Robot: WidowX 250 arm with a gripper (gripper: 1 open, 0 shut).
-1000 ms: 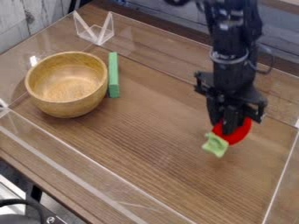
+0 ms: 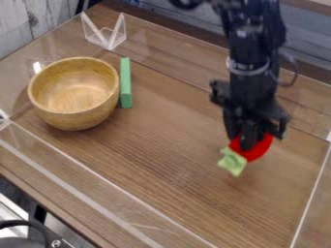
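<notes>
My gripper (image 2: 235, 138) hangs over the right side of the wooden table, pointing down. Just below it are a red round object (image 2: 256, 145) and a light green item (image 2: 233, 162), partly hidden by the gripper's dark body. The gripper appears to be shut on one of these, though the fingertips are hard to make out.
A yellow-tan bowl (image 2: 75, 87) stands at the left, with a green stick-like object (image 2: 126, 82) to its right. A clear plastic item (image 2: 106, 31) sits at the back left. The middle and front of the table (image 2: 142, 184) are clear.
The arm and the objects at its tip have shifted slightly, with the green item a little further left than about a second ago. The bowl has not moved.
</notes>
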